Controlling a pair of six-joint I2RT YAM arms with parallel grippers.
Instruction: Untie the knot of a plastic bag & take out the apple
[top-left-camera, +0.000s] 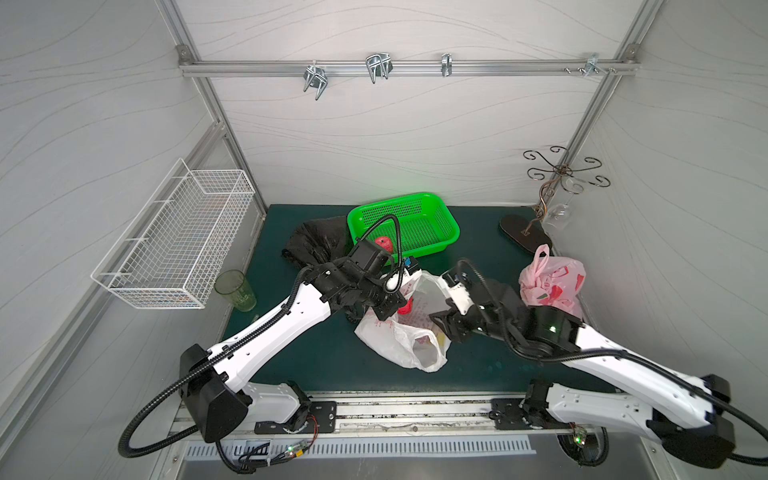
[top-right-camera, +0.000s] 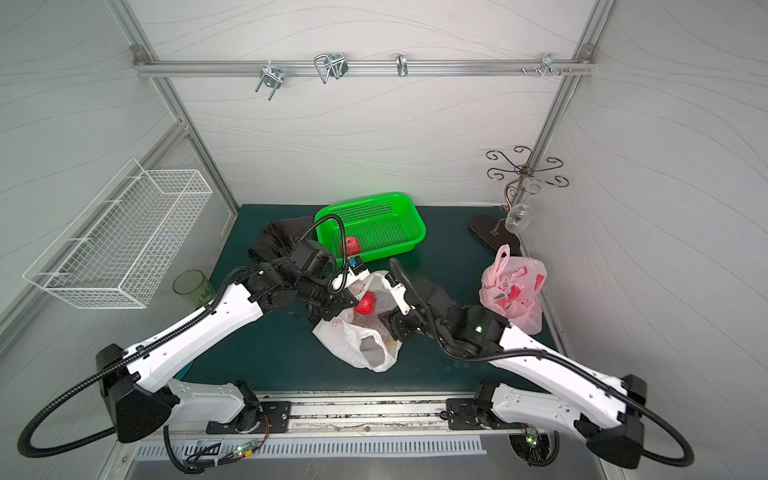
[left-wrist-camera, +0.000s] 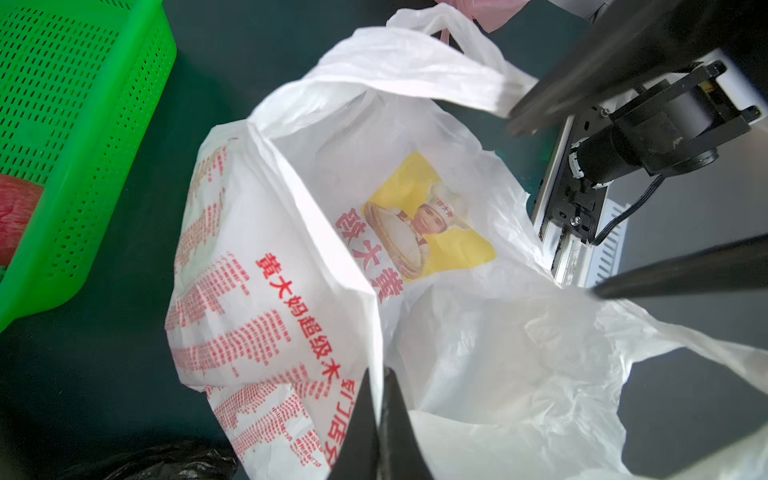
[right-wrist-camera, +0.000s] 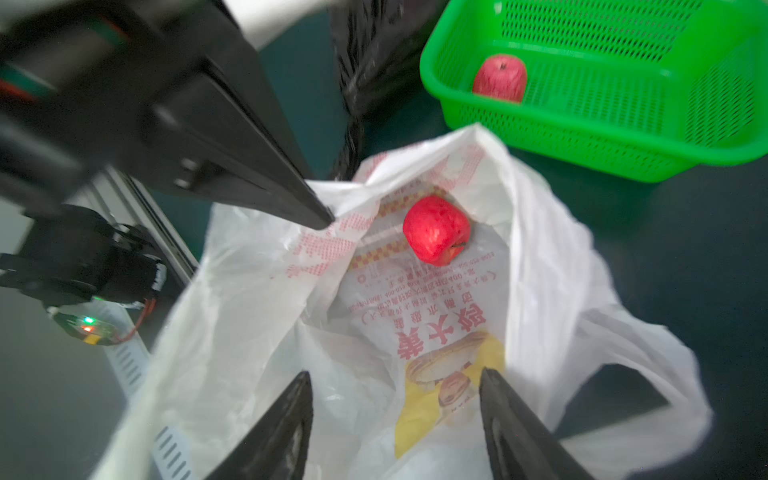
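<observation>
The white plastic bag lies open at table centre, a red apple inside against its printed lining; it also shows in the top right view. My left gripper is shut on the bag's rim at the apple side, the thin plastic running between its fingertips in the left wrist view. My right gripper is over the bag's mouth on the other side, its fingers apart with the bag's interior visible between them and white plastic close beside one finger.
A green basket with another apple stands behind. A black bag is at back left, a pink bag and metal stand at right, a glass at left.
</observation>
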